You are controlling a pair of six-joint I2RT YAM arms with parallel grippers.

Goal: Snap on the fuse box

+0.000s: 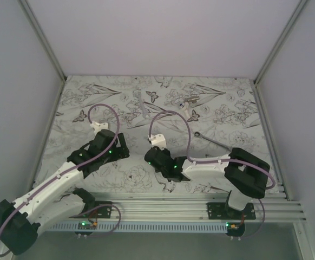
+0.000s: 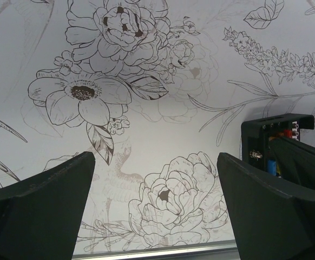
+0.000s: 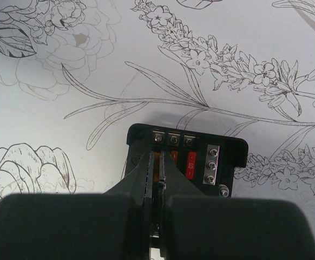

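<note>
The black fuse box (image 3: 202, 184) with red fuses, metal screw terminals and bus strips lies on the floral mat. My right gripper is shut over it, its fingertips at the box's back left part, by an orange fuse; whether anything thin is between them is hidden. In the left wrist view the box (image 2: 253, 141) is at the right, partly behind dark fingers. My left gripper stands open to the left of it, with bare mat between its fingers. In the top view the box is hidden under the right arm.
A wrench (image 1: 211, 140) lies behind the right arm. Light-coloured tools (image 1: 186, 108) lie toward the back. The back and left of the mat (image 1: 81, 89) are mostly clear.
</note>
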